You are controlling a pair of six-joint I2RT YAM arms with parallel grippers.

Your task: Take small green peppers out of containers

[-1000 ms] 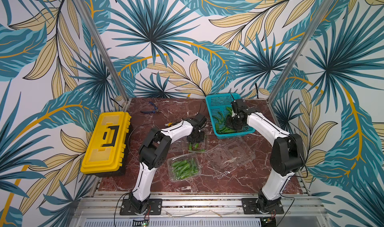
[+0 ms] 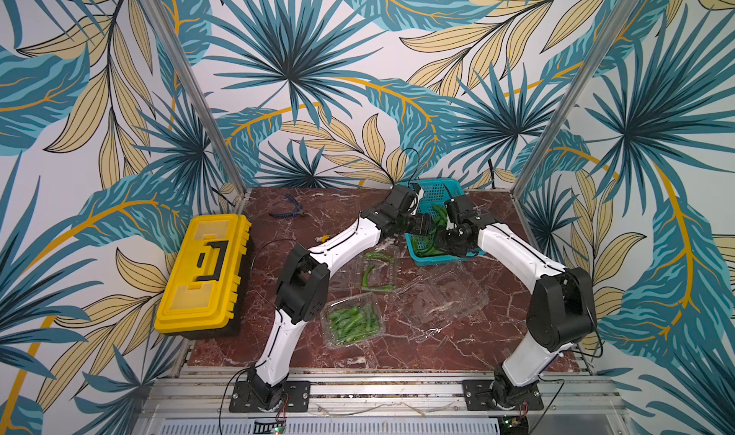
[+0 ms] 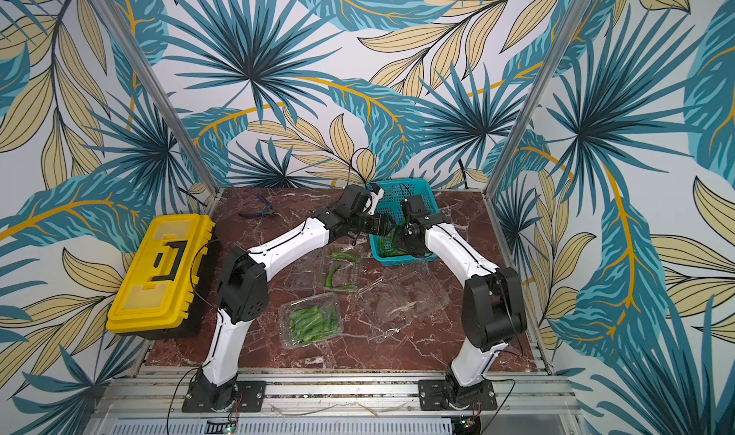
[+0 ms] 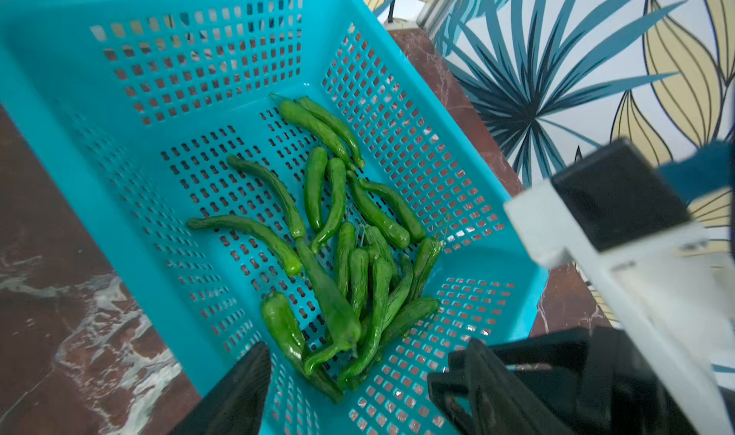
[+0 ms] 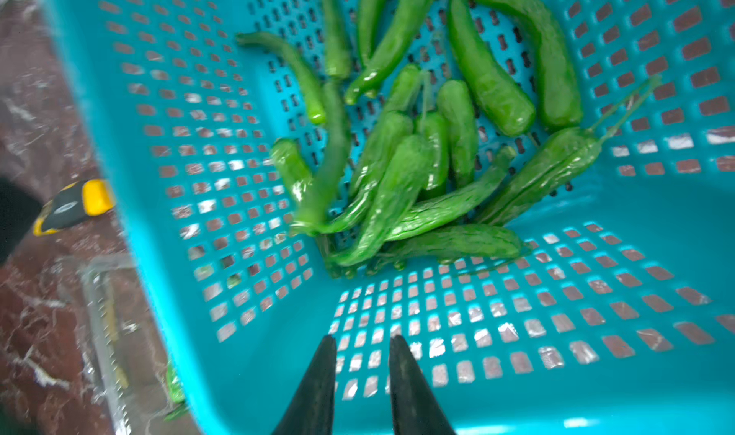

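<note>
A teal basket [image 4: 99, 205] holds many green peppers [image 4: 333, 304], clustered toward one end. My left gripper [image 2: 419, 224] is over the basket's left part, open, with nothing between its fingers. My right gripper is inside the basket's near end, fingertips apart, nothing between them, short of the pepper pile. A closed clear container [image 2: 353, 320] full of peppers stands at front centre; another [image 3: 338, 274] holds a few.
An empty clear container [image 2: 448, 297] lies front right. A yellow toolbox [image 2: 199, 266] fills the left edge, blue pliers [image 2: 287, 209] lie at the back left, and a yellow-black tool [image 5: 95, 197] sits beside the basket.
My left gripper has risen from the middle container and moved back and right over the basket. My right arm has shifted slightly, its gripper still at the basket.
</note>
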